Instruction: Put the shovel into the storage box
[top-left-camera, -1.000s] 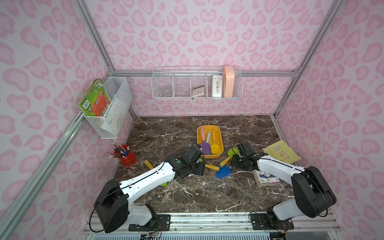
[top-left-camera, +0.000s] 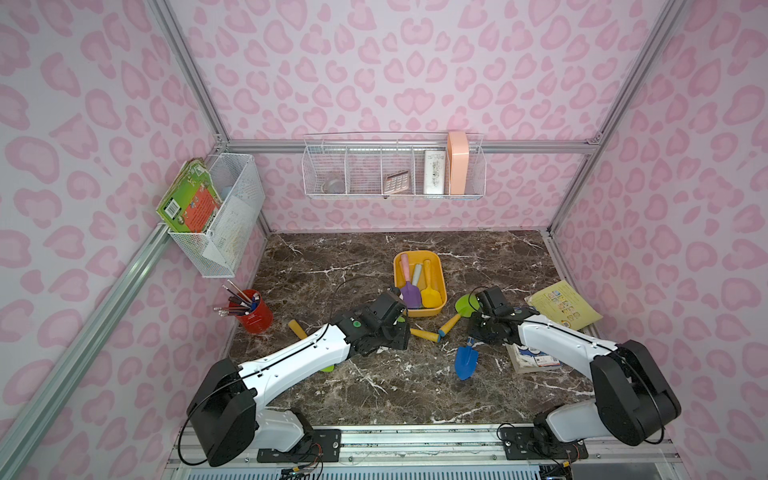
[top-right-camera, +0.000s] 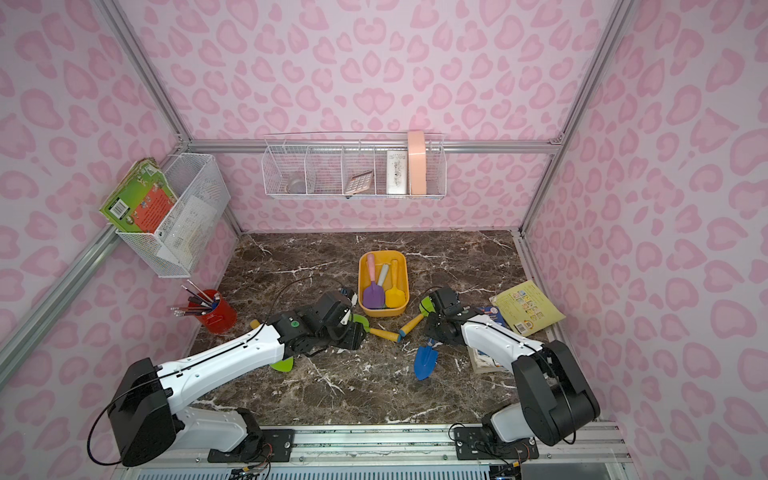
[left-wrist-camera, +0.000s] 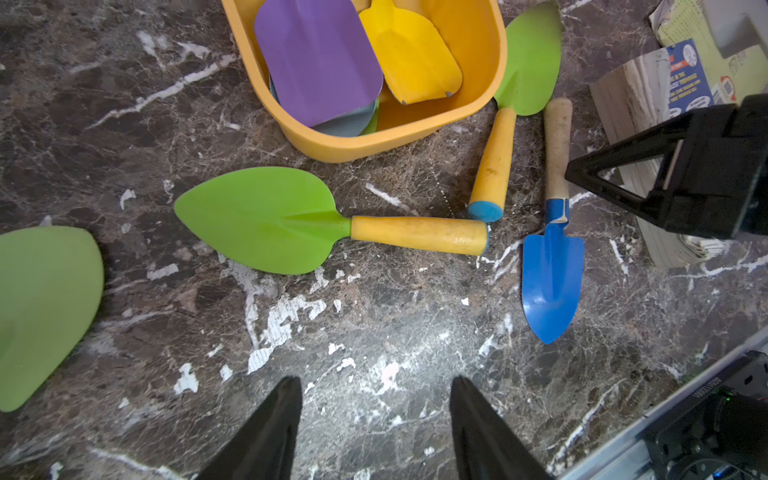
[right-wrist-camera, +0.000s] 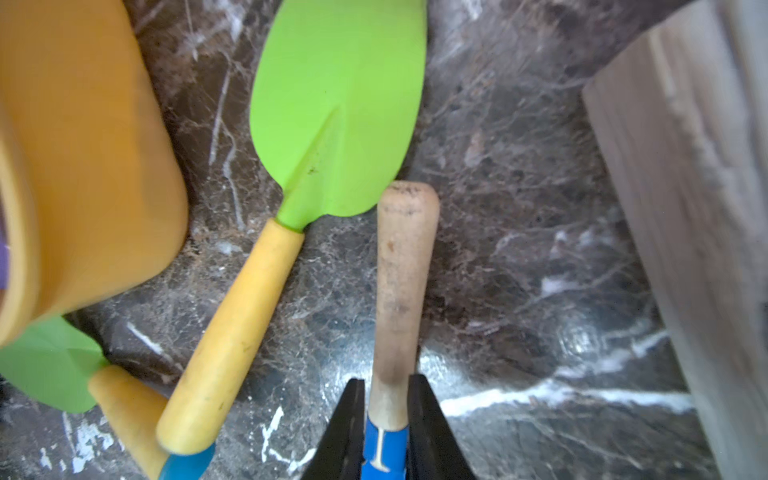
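Note:
The blue shovel (left-wrist-camera: 552, 272) with a bare wooden handle (right-wrist-camera: 397, 304) points its blade toward the front of the table. My right gripper is shut on it, fingers on both sides of the handle's lower end near the blue collar. Whether the shovel touches the table cannot be told. The yellow storage box (left-wrist-camera: 352, 148) stands at the back middle, holding a purple shovel (left-wrist-camera: 320, 56) and a yellow shovel (left-wrist-camera: 409, 56), among others. My left gripper hangs open over bare table, empty.
A green shovel (left-wrist-camera: 268, 220) lies in front of the box, another green shovel (right-wrist-camera: 340, 96) right of it, close to the blue one's handle end. Books (left-wrist-camera: 636, 104) lie at the right, a red pen cup (top-left-camera: 256, 317) at the left. The front middle is clear.
The shovel has swung round, its blade moving right and forward, clear of the green shovels' handle ends. The left arm has hardly moved.

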